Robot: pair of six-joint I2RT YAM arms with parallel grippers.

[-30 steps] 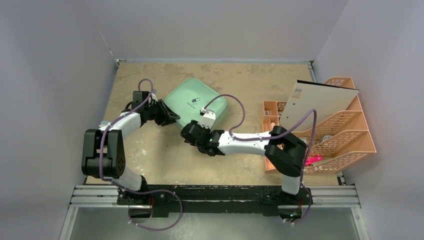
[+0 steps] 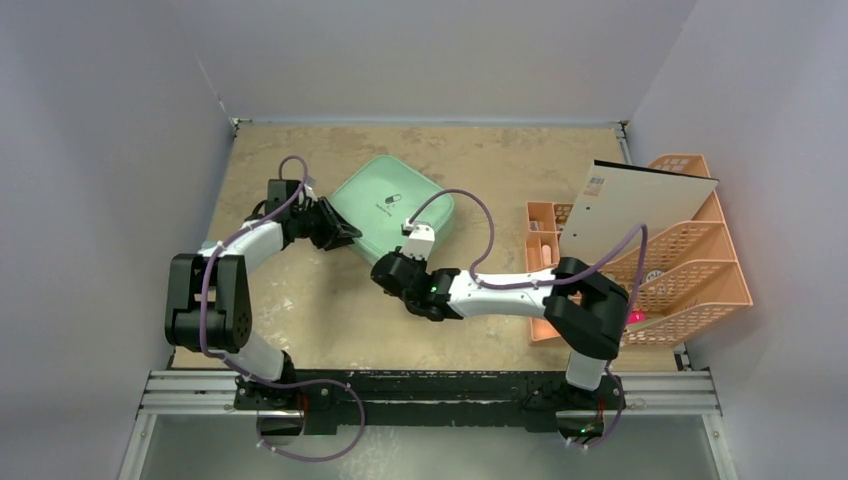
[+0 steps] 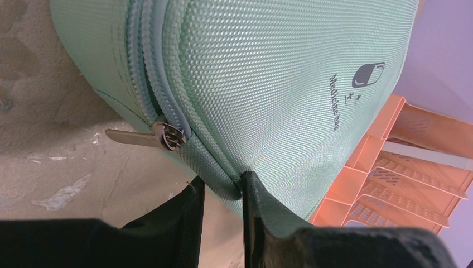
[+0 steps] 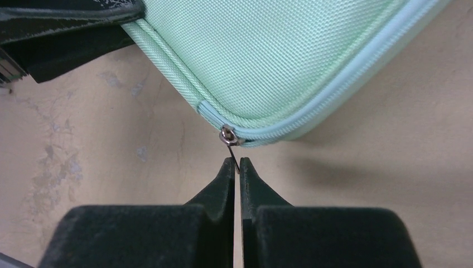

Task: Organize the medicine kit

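Observation:
The mint medicine bag [image 2: 385, 195], marked with a pill logo, lies closed on the table. My left gripper is shut on the bag's zipped edge at its left side; a metal zipper pull [image 3: 131, 137] hangs nearby. In the right wrist view, another zipper slider [image 4: 228, 135] sits at the bag's lower corner, its thin pull pointing down toward the tips of my right gripper. That gripper is shut; the pull's end touches or overlaps its fingertips, and I cannot tell whether it is between them.
An orange compartment organizer [image 2: 690, 310] with a leaning white board [image 2: 630, 205] and small items stands at the right. The table [image 2: 490, 155] is clear at the back and along the front left.
My right gripper and arm have shifted slightly to the right and toward the front of the table. The left gripper stays almost still on the bag.

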